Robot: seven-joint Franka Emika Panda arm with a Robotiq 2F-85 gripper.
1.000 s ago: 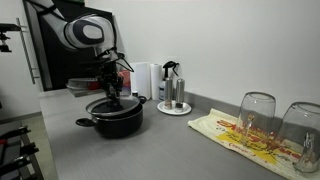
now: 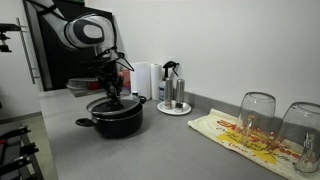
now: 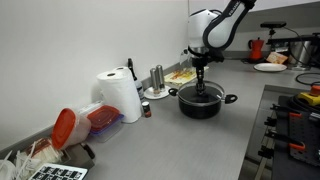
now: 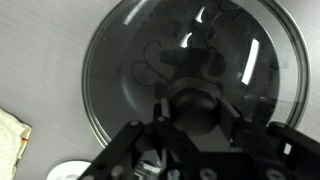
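Note:
A black pot (image 2: pixel 118 122) with side handles stands on the grey counter, with a glass lid (image 2: pixel 98 106) on top of it. In exterior view 1 the lid looks slightly tilted over the pot; whether its rim sits fully on the pot I cannot tell. My gripper (image 2: pixel 115 100) points down over the lid's middle, shut on the round black lid knob (image 4: pixel 193 110). From the wrist view, the clear lid (image 4: pixel 130 70) fills most of the picture, its metal rim nearly whole around the knob. The pot (image 3: pixel 204 108) shows below the lid in exterior view 2.
Behind the pot, a white plate (image 2: pixel 184 110) carries two grinders, beside a paper towel roll (image 3: pixel 118 93). Two upturned glass jars (image 2: pixel 257 112) rest on a patterned cloth (image 2: pixel 215 126) at the right. The counter in front is clear.

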